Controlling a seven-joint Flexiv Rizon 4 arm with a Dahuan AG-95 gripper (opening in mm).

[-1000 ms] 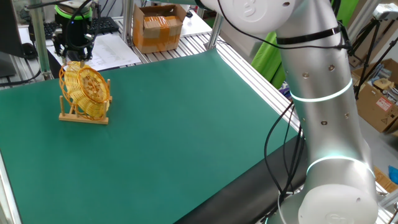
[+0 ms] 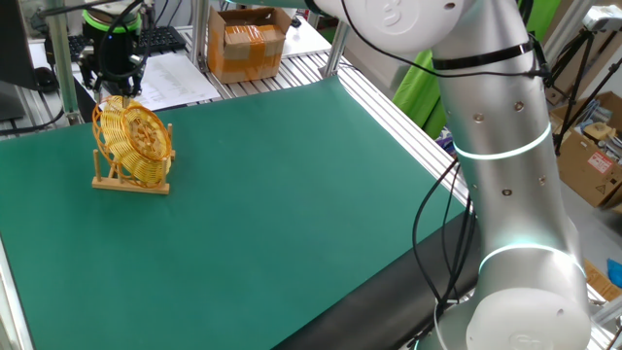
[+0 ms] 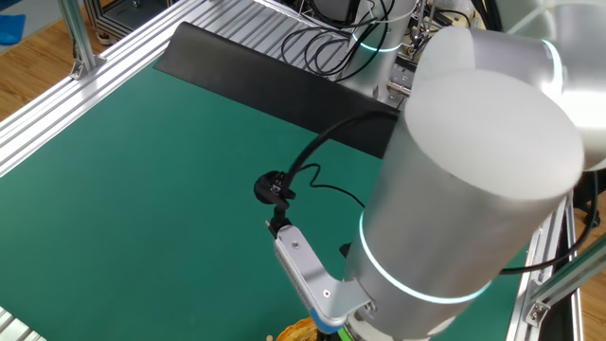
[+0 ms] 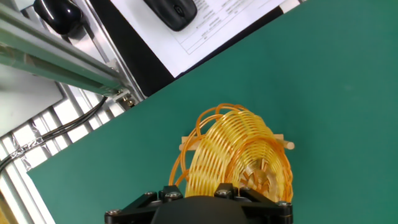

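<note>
A yellow wicker basket point(image 2: 133, 141) with orange trim rests tilted on its side in a small wooden rack point(image 2: 131, 185), near the far left of the green table. In the wrist view the basket point(image 4: 239, 158) fills the lower middle, and its looped handle point(image 4: 198, 134) is toward the left. My gripper point(image 2: 113, 94) points down at the basket's upper rim, close to or touching it. From the wrist, the dark gripper overlaps the basket's near edge. Its fingertips are hard to make out, and whether the rim is between them cannot be told.
Papers point(image 2: 175, 80) and a keyboard point(image 2: 160, 39) lie beyond the table's far edge, near a cardboard box point(image 2: 245, 47). A metal post point(image 4: 56, 62) stands close to the basket's side. The green table point(image 2: 272, 214) is clear in its middle and right.
</note>
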